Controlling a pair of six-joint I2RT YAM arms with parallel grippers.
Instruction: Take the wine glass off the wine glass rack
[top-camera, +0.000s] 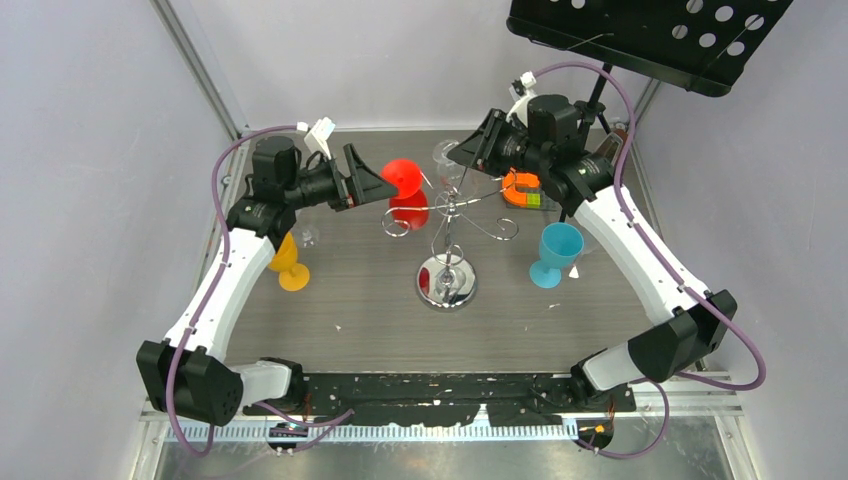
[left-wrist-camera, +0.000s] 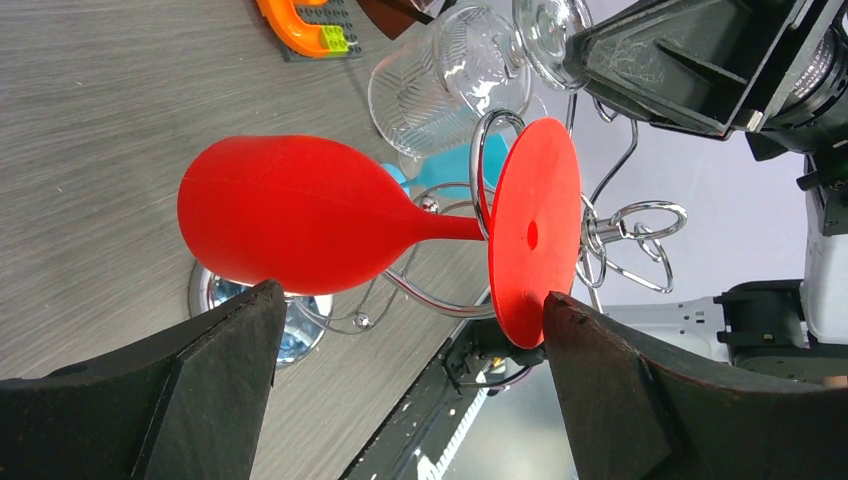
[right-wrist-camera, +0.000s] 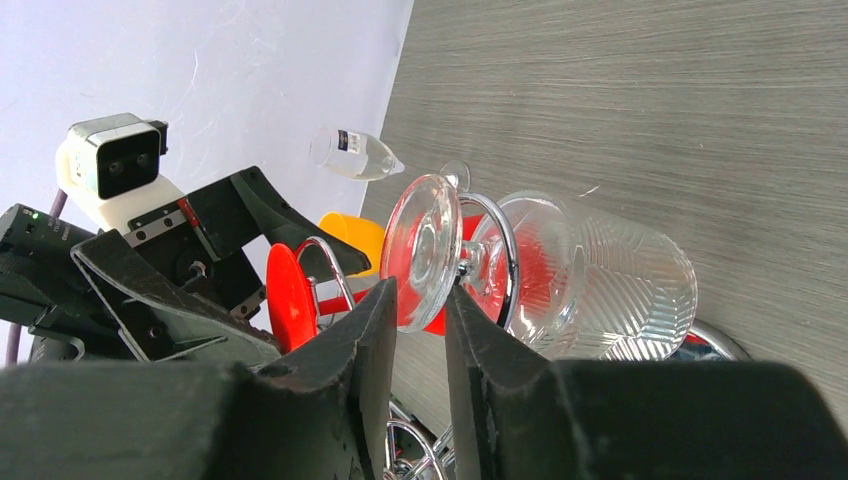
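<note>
The chrome rack (top-camera: 447, 283) stands mid-table, holding a red wine glass (left-wrist-camera: 300, 210) and a clear glass (right-wrist-camera: 610, 280) upside down by their stems in loops. My left gripper stands open at the red glass, whose foot is near one finger. My right gripper has its fingertips at the clear glass's round foot, one on each side or just below it; whether they grip it is unclear. The left arm also shows in the right wrist view, behind the red foot.
A yellow goblet (top-camera: 291, 275) stands left, a blue goblet (top-camera: 560, 250) right. An orange toy on a grey plate (top-camera: 537, 200) lies at the back right, near a black stand (top-camera: 650, 40). The front of the table is fairly clear.
</note>
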